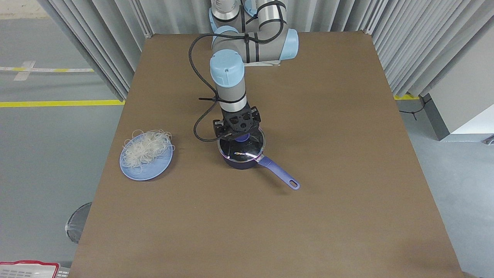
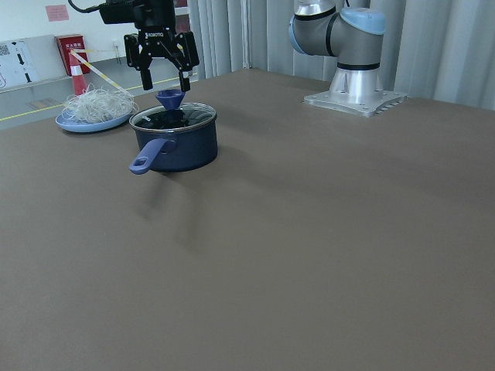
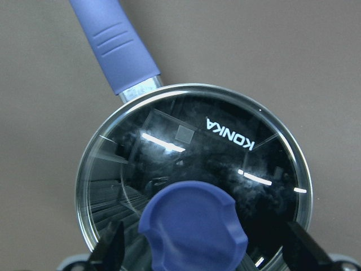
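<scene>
A dark blue saucepan (image 2: 186,151) with a glass lid (image 3: 163,132) and lavender handle (image 1: 278,172) sits mid-table. The lid's blue knob (image 3: 192,226) points up. My gripper (image 2: 164,79) is open just above the knob, its two fingers apart on either side of it in the wrist view, with nothing held between them. In the front view the gripper body covers much of the knob.
A light blue plate (image 1: 146,172) of white stringy noodles (image 1: 146,148) lies left of the pan. The table (image 1: 347,208) is clear to the right and in front. The robot's base (image 2: 356,100) stands at the back.
</scene>
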